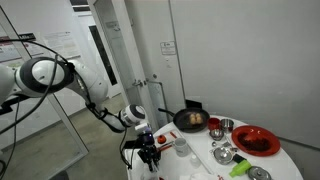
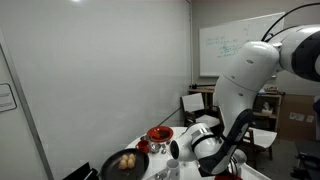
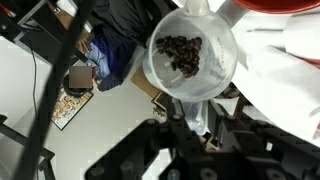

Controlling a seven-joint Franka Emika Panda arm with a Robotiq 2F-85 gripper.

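Observation:
In the wrist view a pale, rounded cup [image 3: 158, 72] with dark brown bits [image 3: 180, 52] lying in its bottom fills the upper middle. My gripper is shut on a narrow pale part at the cup's near side, apparently its handle. In exterior view 1 the gripper [image 1: 152, 170] is low at the near left edge of the white table, where the held cup is hard to make out. From the other side, the gripper is partly hidden behind the arm [image 2: 210, 150].
A black pan [image 1: 191, 121] holding round brown items, a red plate [image 1: 256, 140], red and metal cups, a grey canister [image 1: 181, 147] and a green-handled tool [image 1: 240, 168] stand on the table. Red ware [image 3: 250, 38] lies close beside the cup in the wrist view.

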